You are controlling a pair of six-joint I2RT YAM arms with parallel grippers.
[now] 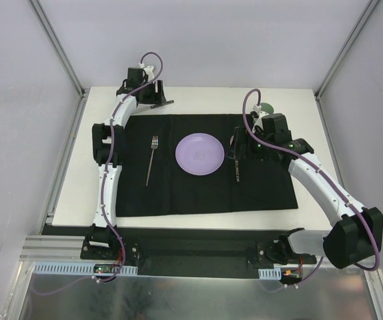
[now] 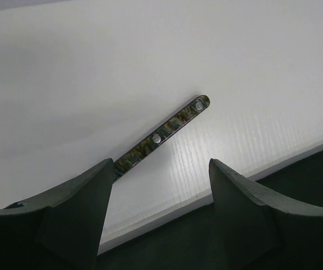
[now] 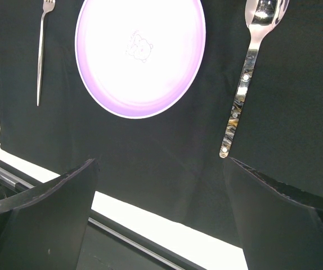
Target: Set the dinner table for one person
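Observation:
A purple plate sits mid-mat, a fork to its left and a spoon to its right, partly hidden from above by my right gripper. That gripper is open above the mat, its fingers empty. A utensil with a dark patterned handle lies on the white table at the back left; its left part is hidden behind a finger in the left wrist view. My left gripper is over it, open.
The dark mat covers most of the white table. A green round object lies at the back right, partly behind my right arm. Walls border the table.

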